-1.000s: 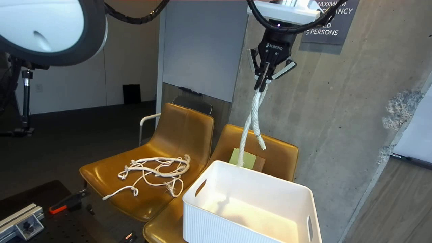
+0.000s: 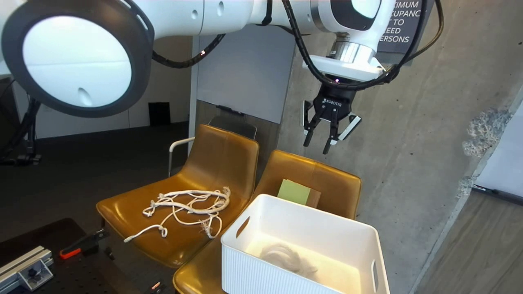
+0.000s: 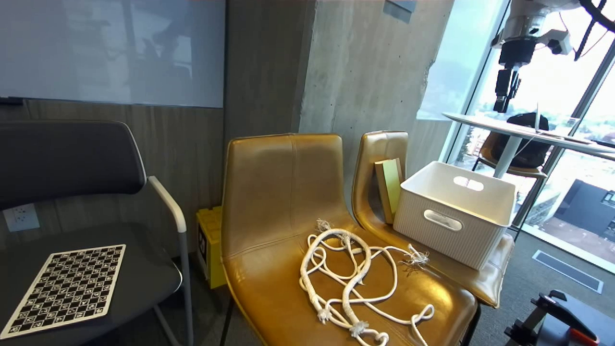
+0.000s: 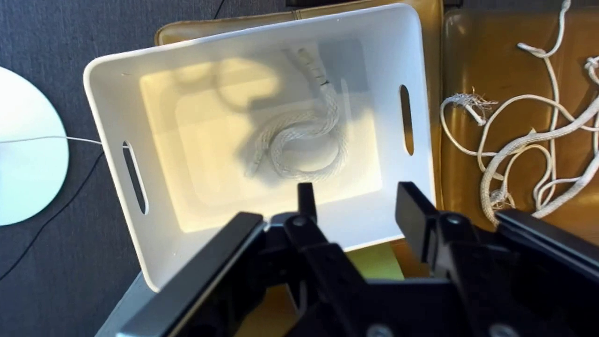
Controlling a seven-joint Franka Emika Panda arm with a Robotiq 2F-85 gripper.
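A thick white rope [image 4: 306, 132] lies curled on the floor of the white bin [image 2: 304, 210]; in exterior view 1 the rope [image 2: 289, 258] looks blurred. High above the bin hangs my gripper [image 2: 317, 147], its fingers spread apart with nothing between them. From the wrist, the gripper is over the bin's near wall, and the rope is well clear of its fingertips. Thinner white ropes [image 3: 346, 277] lie loosely tangled on the seat of the neighbouring brown chair [image 3: 282, 242].
The bin stands on a second brown chair [image 2: 323, 176], with a green-and-brown block [image 2: 299, 192] behind it against the backrest. A concrete wall [image 2: 412, 161] rises behind. A round white table [image 4: 28, 146] stands beyond the bin's far side.
A second ago the gripper was shut on the rope, which dangled over the bin. Now the fingers are apart, the rope is down in the bin, and the gripper sits lower.
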